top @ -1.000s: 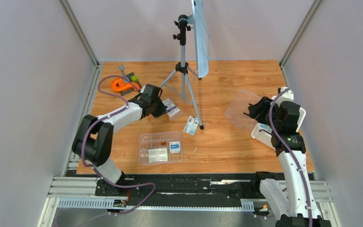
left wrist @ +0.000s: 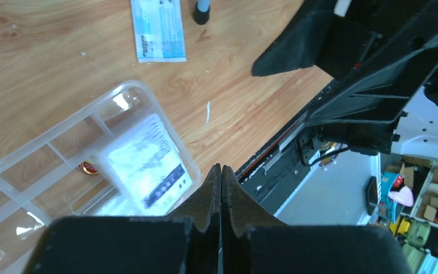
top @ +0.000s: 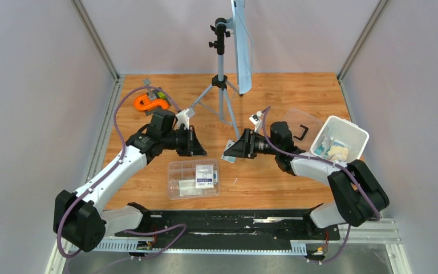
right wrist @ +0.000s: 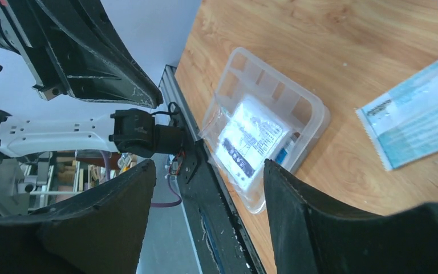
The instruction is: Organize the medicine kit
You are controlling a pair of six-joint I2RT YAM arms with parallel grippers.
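Observation:
A clear divided box stands near the table's front. Over its right side lies a white labelled packet, blurred in the left wrist view. In the right wrist view, the packet looks tilted, with clear film spreading across the box's edge. Behind the box, my left gripper is shut, nothing showing between its fingers. My right gripper is open above a flat blue-and-white packet, hiding most of it from the top. The right wrist view has this blue packet to the right, outside the fingers.
A tripod stands behind the grippers, one leg close to the blue packet. At right are a white bin holding packets and a clear lid. Orange and grey items lie back left. The front right table is clear.
The white packet has moved from behind the box, under the left gripper, to over the box. My right arm has swung left from the bin to the blue packet.

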